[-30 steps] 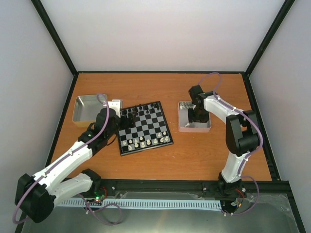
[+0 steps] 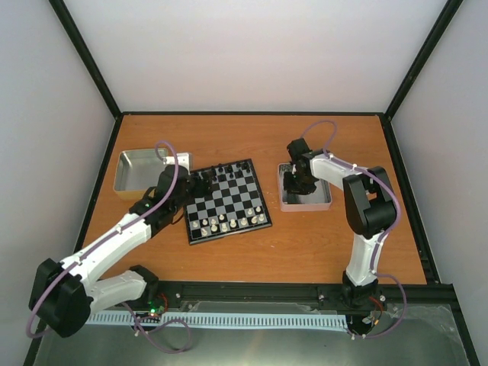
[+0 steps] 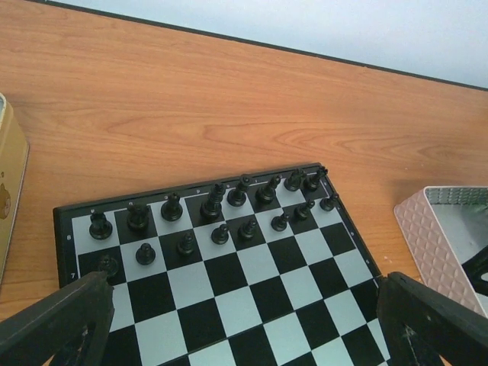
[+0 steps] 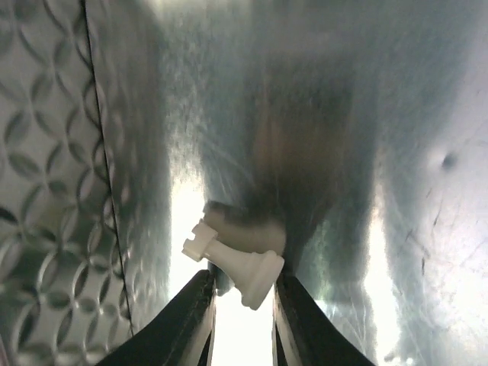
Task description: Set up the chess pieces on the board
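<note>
The chessboard (image 2: 229, 200) holds black pieces along its far side and white pieces along its near side; in the left wrist view, black pieces (image 3: 173, 210) stand upright on the board (image 3: 232, 311). My open left gripper hangs over the board with nothing between its fingers. Inside the pink-sided bin (image 2: 305, 206), a white rook (image 4: 244, 263) lies on its side on the metal floor. My right gripper is at the rook, fingertips either side of its lower part; whether they grip it is unclear.
A tan metal bin (image 2: 133, 171) stands at the back left, beside the board. The pink bin's textured wall (image 3: 423, 244) is right of the board. The wooden table (image 2: 229, 133) is otherwise clear at the back and along the front.
My right gripper has shifted left within the pink bin over the last second. The left arm has moved slightly, with the board's pieces unchanged.
</note>
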